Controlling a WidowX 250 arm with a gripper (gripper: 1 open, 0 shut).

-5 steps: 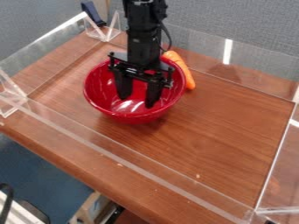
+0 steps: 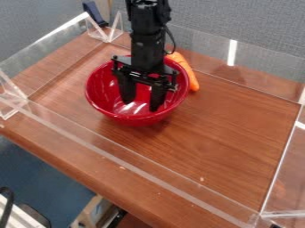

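Observation:
A red bowl [image 2: 107, 98] sits toward the back left of the wooden table. My black gripper [image 2: 142, 90] reaches down from above into it, with its two fingers spread over the inside. Whether anything small is between or under the fingertips is hard to tell. An orange carrot-like object [image 2: 186, 69] lies just behind the bowl on the right, partly hidden by it.
Clear plastic walls [image 2: 251, 60] edge the table at the back, sides and front. The table [image 2: 220, 142] is bare on the right and in front. A blue-grey floor shows to the left.

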